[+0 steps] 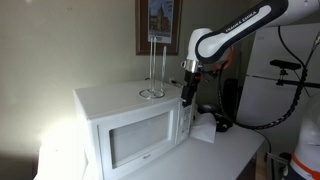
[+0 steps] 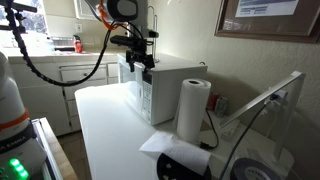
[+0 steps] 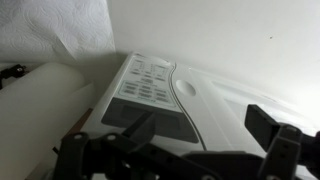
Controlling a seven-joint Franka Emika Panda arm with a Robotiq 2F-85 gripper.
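A white microwave stands on the counter against the wall in exterior view 1. The wrist view looks onto its front, with the keypad panel on the left and the door edge to the right. My gripper is open before the panel, its two dark fingers well apart and nothing seen between them. In exterior view 2 the gripper hangs near the upper front corner of the microwave. Whether it touches the microwave cannot be told.
A wire stand rests on top of the microwave. Beside the microwave stands a paper towel roll; a white sheet and a dark pan lie closer to the camera. The white counter in front is otherwise clear.
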